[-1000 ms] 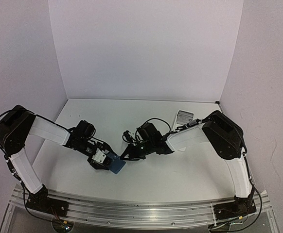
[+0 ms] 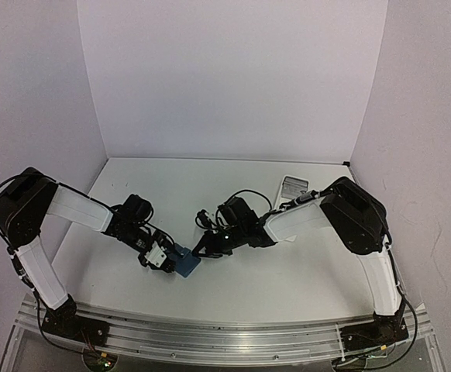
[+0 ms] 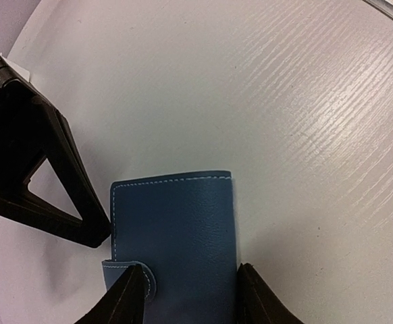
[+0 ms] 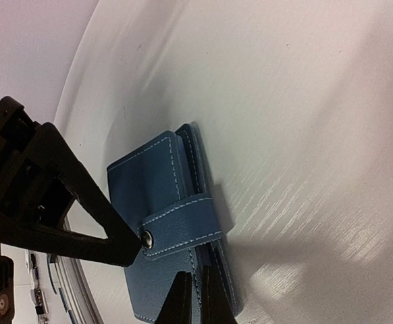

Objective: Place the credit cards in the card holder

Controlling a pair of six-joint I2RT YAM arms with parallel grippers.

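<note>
A dark blue leather card holder [image 2: 187,264] with white stitching lies on the table between my two grippers. In the right wrist view its snap strap runs across the closed holder [image 4: 152,169]. My left gripper is part open, with one finger over the strap side of the holder and the other at its opposite edge. My right gripper is shut, its tips in front of the holder's lower part; no object shows between them. From the left wrist view, the right gripper's dark tip is beside the holder's upper left edge. No credit card can be made out.
A pale grey case [image 2: 294,187] lies at the back right, partly behind the right arm. Open white table [image 2: 287,283] stretches in front of both arms, up to the metal rail [image 2: 210,337] along the near edge.
My left gripper has shifted slightly at the card holder's left side, and its fingers stand differently. The holder has barely moved, and the right arm looks unchanged.
</note>
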